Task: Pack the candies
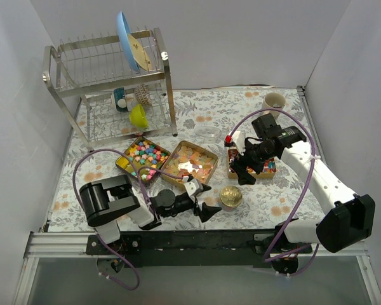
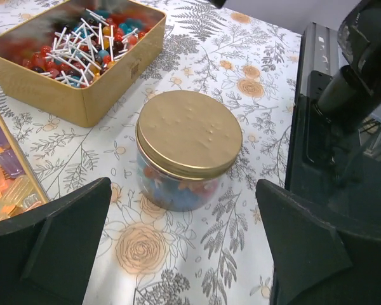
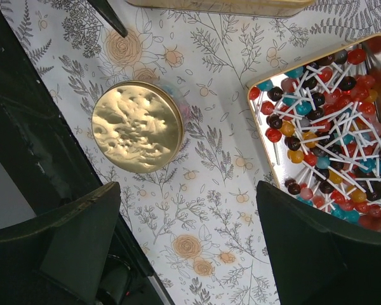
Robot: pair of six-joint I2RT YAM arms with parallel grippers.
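Observation:
A round jar of candies with a gold lid point(image 1: 230, 197) stands upright near the table's front edge. Through its clear side in the left wrist view, coloured candies show below the lid point(image 2: 189, 133). My left gripper point(image 1: 207, 200) is open just left of the jar, the jar lying ahead between its fingers but apart from them. My right gripper point(image 1: 240, 171) hangs open over the near left part of the lollipop box point(image 1: 270, 173), nothing between its fingers. Lollipops point(image 3: 330, 140) fill that box. The gummy candy box point(image 1: 212, 171) and the box of colourful wrapped candies point(image 1: 144, 155) sit to the left.
A metal dish rack point(image 1: 108, 82) with plates and cups stands at the back left. A clear container point(image 1: 209, 131) lies behind the boxes, and a white mug point(image 1: 274, 101) is at the back right. Bare table lies right of the jar.

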